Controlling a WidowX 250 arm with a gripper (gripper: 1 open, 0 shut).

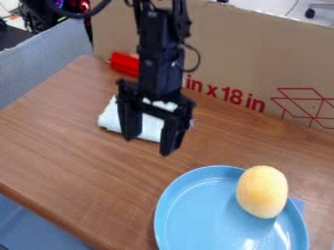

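Observation:
My black gripper [148,137] is low over a folded white cloth [115,115] on the wooden table, its two fingers spread apart on either side, covering much of the cloth. Whether the fingertips touch the cloth or table is unclear. A light blue plate [196,220] sits at the lower right with a yellow potato-like object [261,191] on it. A red object [124,63] lies behind my arm at the back.
A cardboard box wall [248,63] runs along the back of the table. A grey padded edge [39,73] borders the left. The table's left front [78,176] is clear.

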